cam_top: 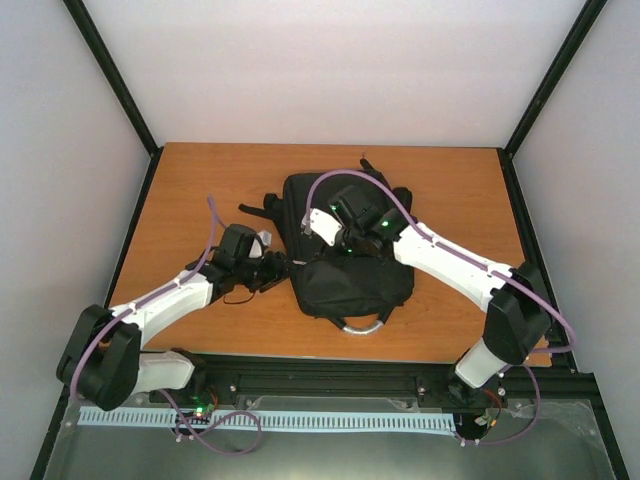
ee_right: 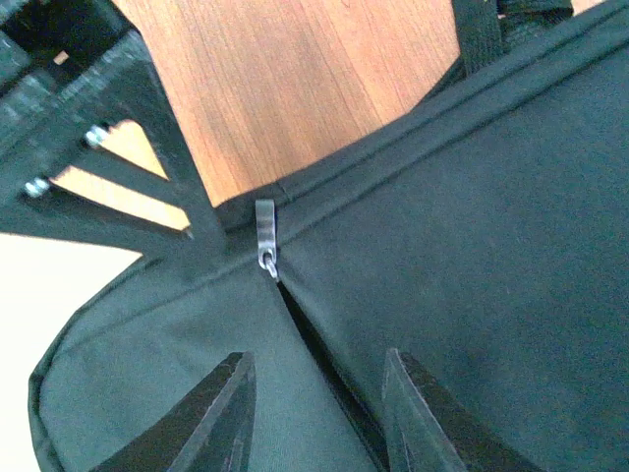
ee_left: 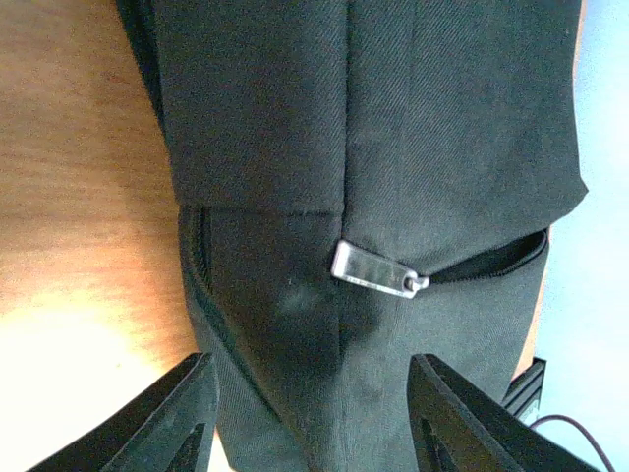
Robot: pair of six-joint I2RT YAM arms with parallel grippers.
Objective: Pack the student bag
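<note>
A black backpack [cam_top: 340, 295] lies on the wooden table, front side up, with its grab handle toward the front edge. My left gripper is at the bag's left side, open, over fabric beside a silver zipper pull [ee_left: 378, 270]; nothing shows between its fingers. My right gripper hangs over the bag's middle, fingers part open above the zipper seam, with the same zipper pull [ee_right: 266, 241] farther up in the right wrist view. In the top view the right arm hides much of the bag's upper right.
The wooden tabletop [cam_top: 200, 175] is clear around the bag. Bag straps reach out at its upper left and top. Walls and dark frame posts border the table at the sides and back.
</note>
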